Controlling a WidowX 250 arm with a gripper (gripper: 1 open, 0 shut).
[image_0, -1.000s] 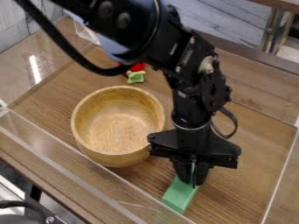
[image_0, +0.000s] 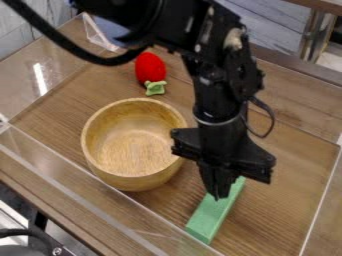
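My black gripper is in the lower middle of the camera view, over the upper end of a green rectangular bar lying on the wooden table. It is shut, with nothing visible between its fingers; whether the tips touch the bar is hard to tell. To its left is an empty tan bowl.
A red object with a small green piece sits at the back left. A clear plastic edge runs along the near left. Bare table is free on the right and far left.
The gripper has moved upward in the view, away from the near edge, uncovering more of the green bar, which stays about where it was.
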